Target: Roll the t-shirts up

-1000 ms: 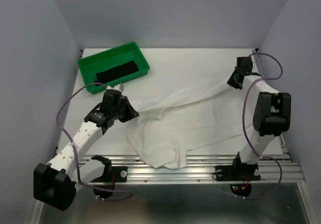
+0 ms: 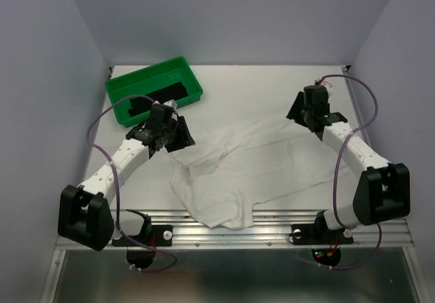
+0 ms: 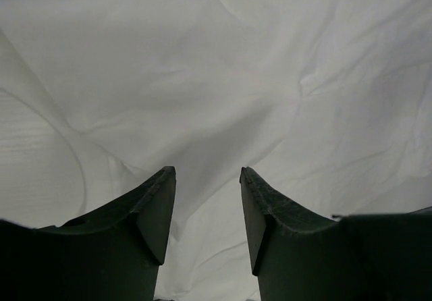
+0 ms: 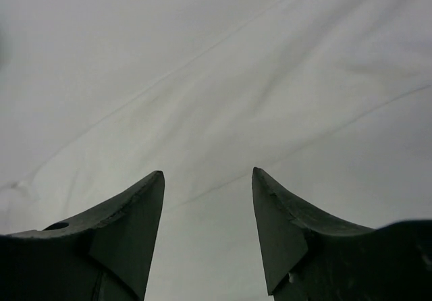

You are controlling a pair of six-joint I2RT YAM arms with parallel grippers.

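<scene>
A white t-shirt point(image 2: 272, 170) lies spread on the white table, its upper part folded over and one end hanging past the front edge. Above its left part hovers my left gripper point(image 2: 188, 135), its fingers apart and empty; in the left wrist view wrinkled white cloth point(image 3: 202, 98) fills the space beyond them. At the upper right of the shirt my right gripper point(image 2: 293, 109) is open, nothing between its fingers. The right wrist view shows smooth white cloth point(image 4: 223, 125) with a long fold line beneath that gripper.
At the back left stands a green bin point(image 2: 194, 89) with dark cloth point(image 2: 160, 97) in it. Bare table point(image 2: 258, 89) stretches along the back. A metal rail point(image 2: 299, 218) runs along the front edge.
Both grippers have opened and let go of the shirt's upper edge, which now lies flatter. The left arm has moved back a little; the right one has moved left.
</scene>
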